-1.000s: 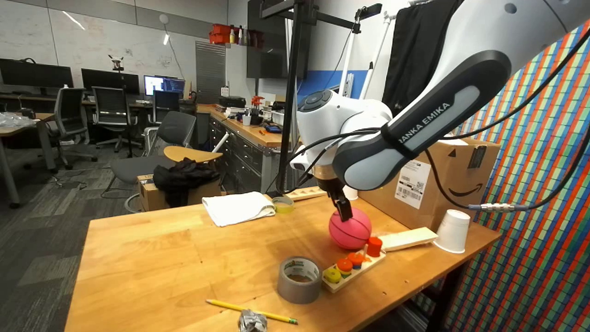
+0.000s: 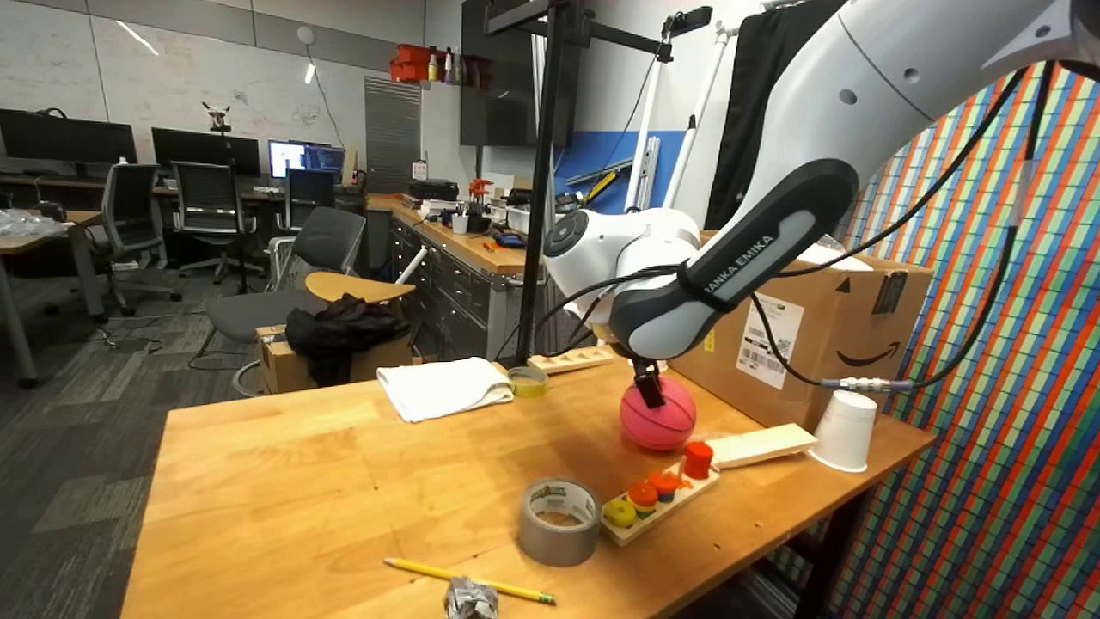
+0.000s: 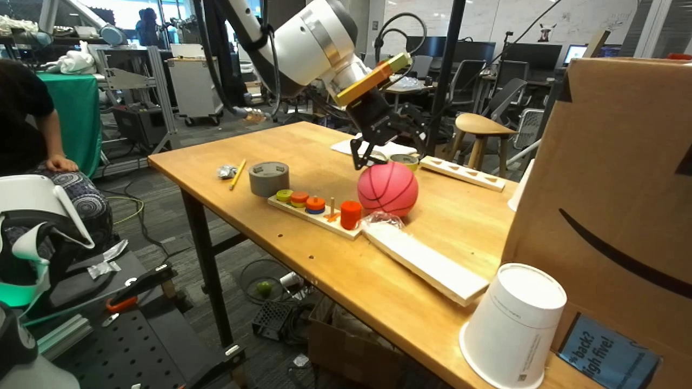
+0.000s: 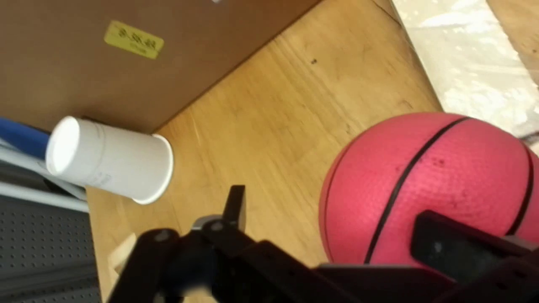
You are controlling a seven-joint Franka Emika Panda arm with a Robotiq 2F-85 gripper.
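A pink ball point(image 3: 387, 188) with black seams rests on the wooden table, near the shape toy point(image 3: 314, 216) with its red, orange and yellow-green pieces. My gripper point(image 3: 387, 152) is open above the ball, tilted. In the wrist view, one of the fingertips point(image 4: 439, 242) lies over the ball point(image 4: 384, 187), while the other stands out over bare table to the left. Whether the near finger touches the ball I cannot tell. Nothing is gripped between the fingers.
A large cardboard box point(image 2: 825, 335) bounds the right side. One white cup point(image 3: 516, 324) stands near the edge, another cup point(image 4: 111, 159) behind the box. Grey tape point(image 2: 559, 523), a pencil point(image 2: 469, 579) and a white cloth point(image 2: 443, 388) lie elsewhere; the table's left half is mostly clear.
My arm has moved, its hand now farther back and slightly right in exterior view 1. The ball sits slightly farther back, away from the shape toy.
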